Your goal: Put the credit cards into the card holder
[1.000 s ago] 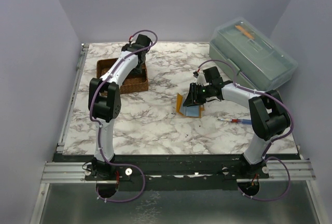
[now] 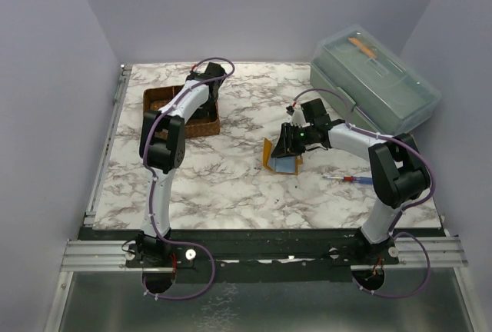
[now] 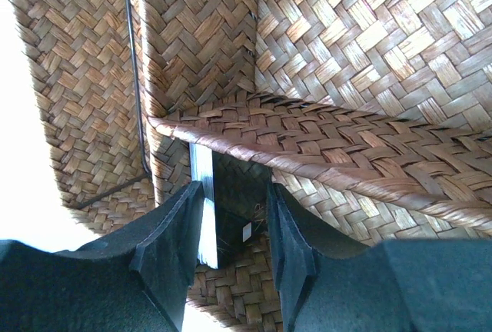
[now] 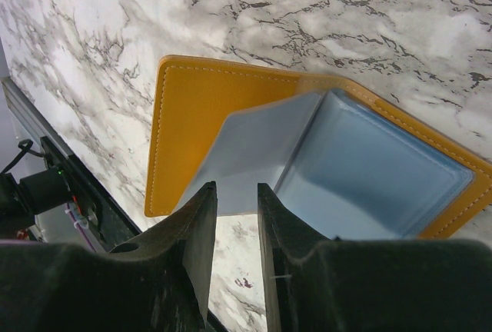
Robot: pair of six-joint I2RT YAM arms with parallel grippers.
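In the top view, my left gripper (image 2: 201, 110) reaches down into the right side of the woven basket (image 2: 206, 129). In the left wrist view its fingers stand apart around a narrow compartment, where a dark card (image 3: 242, 186) and a pale card edge (image 3: 204, 201) show; neither is clearly gripped. The orange card holder (image 2: 267, 152) lies unfolded on the table, under my right gripper (image 2: 284, 150). Seen from the right wrist, that gripper's fingers (image 4: 206, 209) are apart. A translucent sleeve (image 4: 250, 147) stands raised just beyond them, beside flat bluish sleeves (image 4: 369, 174).
A large translucent green box (image 2: 373, 78) occupies the back right corner. A blue and red pen-like tool (image 2: 350, 179) lies right of the holder. Bare marbled table (image 2: 231, 186) separates the basket from the holder.
The left arm has shifted slightly right and toward the table's front, its gripper still at the basket. The right arm and card holder look almost unmoved.
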